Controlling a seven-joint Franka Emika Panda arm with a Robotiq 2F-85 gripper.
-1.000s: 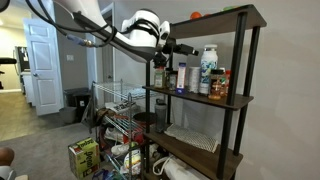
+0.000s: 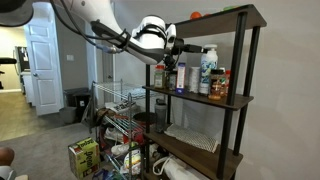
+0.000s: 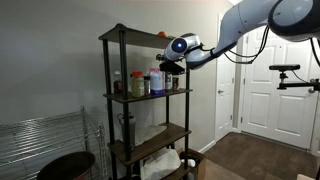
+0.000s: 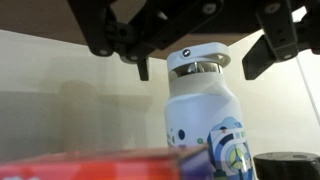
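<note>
A white bottle with a white cap and coloured prints stands upright in the wrist view, its cap framed between my two dark fingers. My gripper is open, with the fingers apart on either side of the cap and nothing clamped; whether they reach around it in depth, I cannot tell. In exterior view 1 the gripper reaches in under the top board, close to the white bottle on the upper shelf. In exterior view 2 the gripper partly hides the items behind it.
The top board lies close above the gripper. Jars and a small white bottle crowd the same shelf. A blurred red-topped object and a black lid flank the bottle. Dark posts bound the rack.
My gripper has moved slightly further into the shelf, towards the white bottle. The shelf items look unmoved.
</note>
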